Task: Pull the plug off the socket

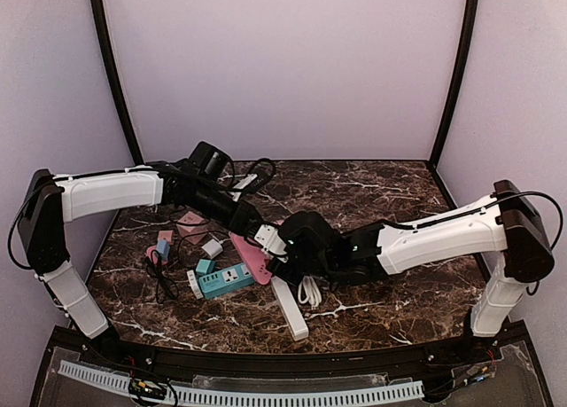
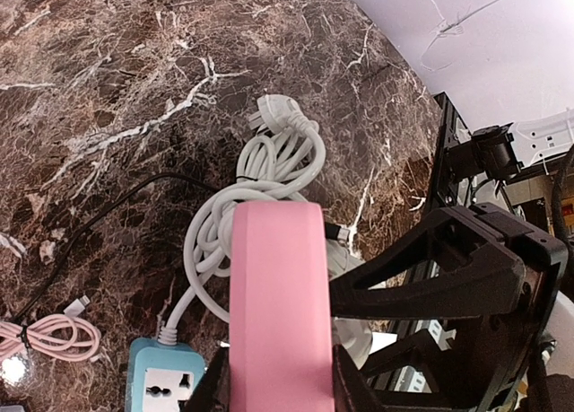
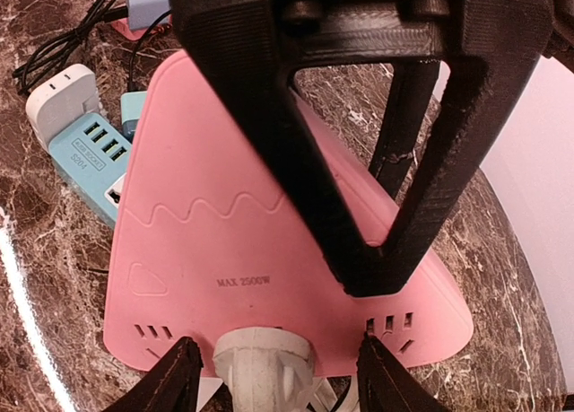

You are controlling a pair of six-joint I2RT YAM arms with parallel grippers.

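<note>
A flat pink socket block (image 3: 260, 223) is held upright above the table by my left gripper, which is shut on it at the two broad faces. A white plug (image 3: 263, 363) sits at the socket's lower edge in the right wrist view. My right gripper is part open around this plug, one finger (image 3: 177, 382) to each side with a gap showing left and right. In the top view both grippers meet near the middle, over the pink socket (image 1: 251, 258); the plug is hard to make out there.
Below the socket lie a blue-and-white power strip (image 1: 223, 280), a long white box (image 1: 290, 311) and a coiled white cord (image 2: 256, 183) with its own plug. Small blocks and black cable lie left. The back and right of the table are clear.
</note>
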